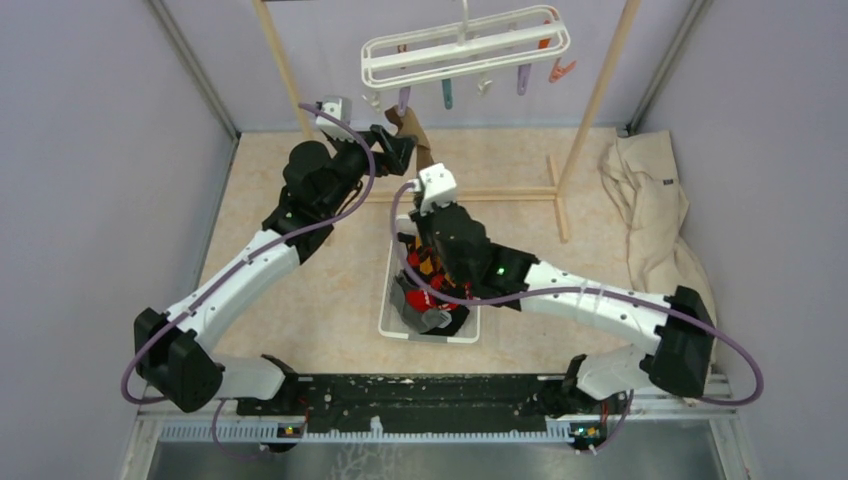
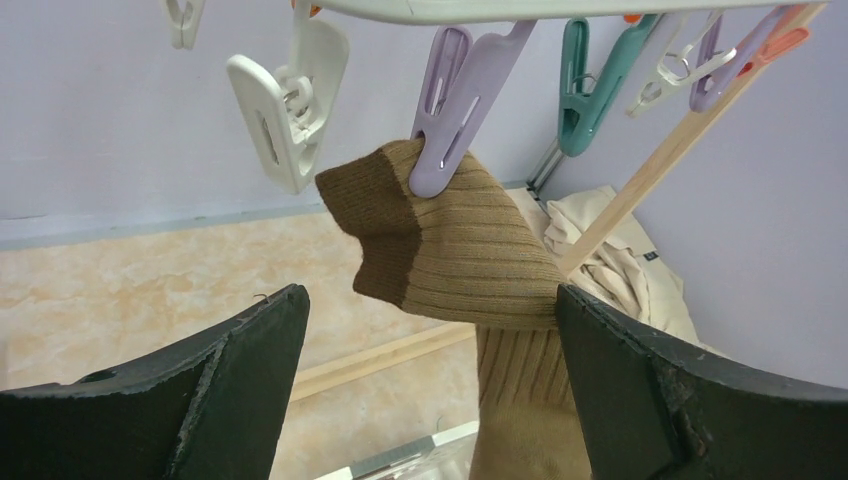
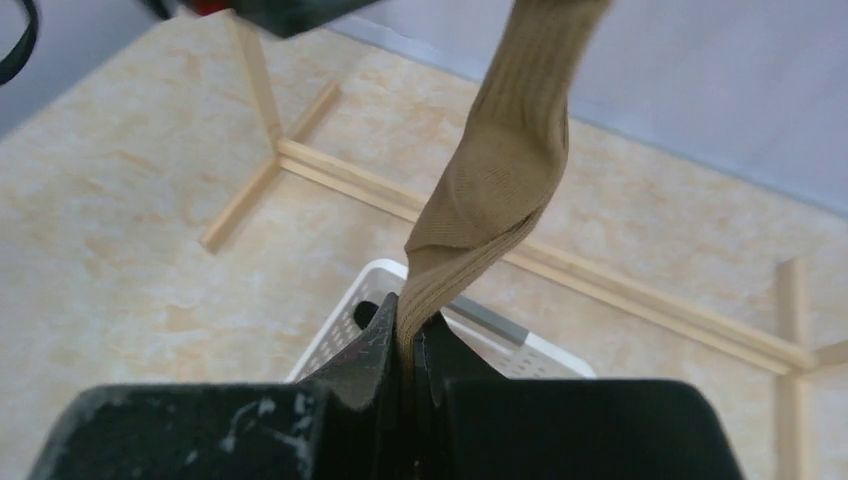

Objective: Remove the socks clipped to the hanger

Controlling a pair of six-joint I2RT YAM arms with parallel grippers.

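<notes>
A brown ribbed sock hangs by its cuff from a purple clip under the white hanger. Open fingers of my left gripper stand below the clip; the sock is between the fingers, its right edge by the right finger, and I cannot tell whether they touch. Lower down, the sock runs with a bend in it to my right gripper, which is shut on its end. In the top view the right arm hides that grip and part of the basket.
Inside the basket lie a grey sock and red, black and orange patterned ones. A teal clip and a white clip hang empty beside the purple one. Wooden bars frame the space; beige cloth lies at the right.
</notes>
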